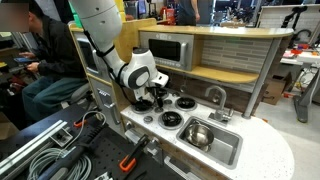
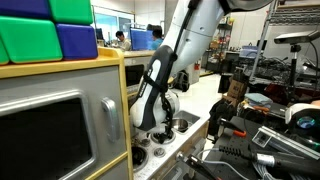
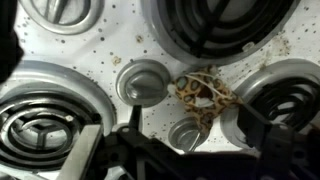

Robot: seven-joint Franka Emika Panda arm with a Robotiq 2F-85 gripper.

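My gripper is open over the stove, its dark fingers spread at the lower left and right of the wrist view. Between and ahead of them lies a small leopard-print ring (image 3: 206,94), seemingly cloth, on the white stove top. A round silver piece (image 3: 143,82) is to its left, and a smaller metal round (image 3: 187,133) appears just below it. Nothing shows held. In exterior view 1 the gripper (image 1: 158,103) hangs low among the burners, and the ring is too small to make out there.
Coil burners (image 3: 40,125) surround the spot. A metal pot (image 1: 199,134) stands in the sink (image 1: 224,150), with a faucet (image 1: 219,100) behind. The microwave (image 1: 164,50) and wooden shelf (image 1: 231,72) rise at the back. White counter (image 1: 265,150) right of the sink is clear.
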